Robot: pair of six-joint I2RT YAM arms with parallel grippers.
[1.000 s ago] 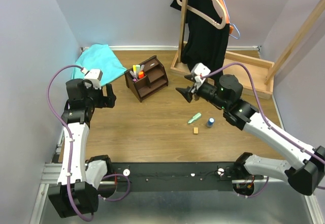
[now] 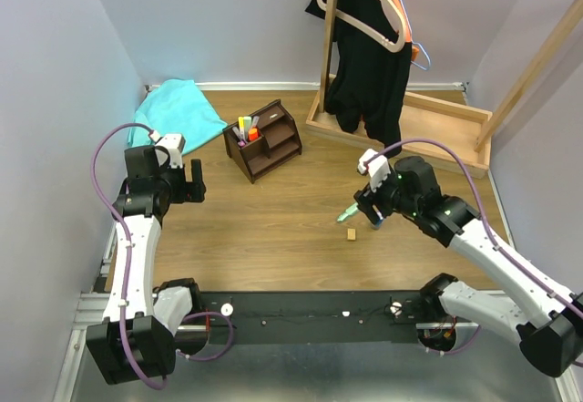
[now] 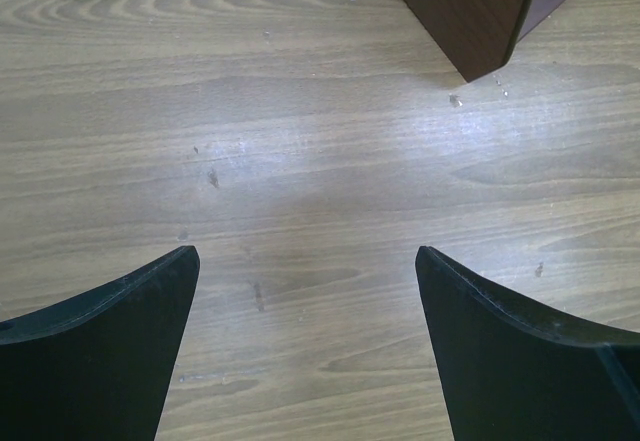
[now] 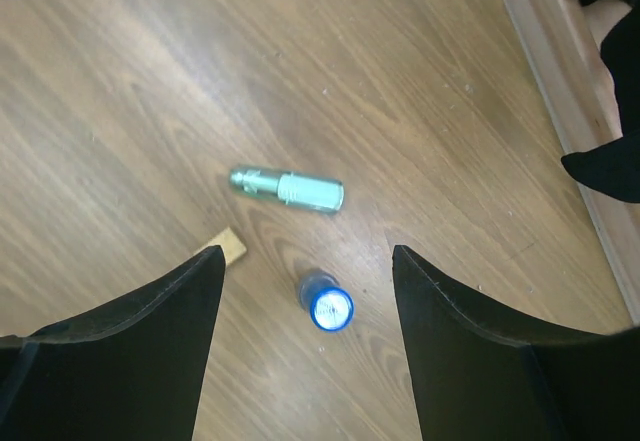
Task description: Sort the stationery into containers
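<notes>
My right gripper hangs open above the table, pointing down, nothing between its fingers. Beneath it, in the right wrist view, a blue-capped bottle (image 4: 331, 306) shows between the fingertips, standing on the wood. A green tube-like item (image 4: 288, 189) lies just beyond it, and a small tan block (image 4: 228, 247) is partly covered by one finger. The dark wooden organizer (image 2: 264, 157) stands at the back, with several pens and an orange item (image 2: 253, 134) in its compartment. At the left, my open gripper is empty over bare wood.
A turquoise cloth (image 2: 182, 115) lies at the back left. Behind the right arm stands a wooden clothes rack (image 2: 460, 128) with a black garment (image 2: 369, 65) hanging low. The middle of the table (image 2: 264, 233) is clear.
My right gripper has moved right and toward the table's front, from near the garment to over the small items, now partly hiding the blue-capped bottle. The left arm has shifted only slightly.
</notes>
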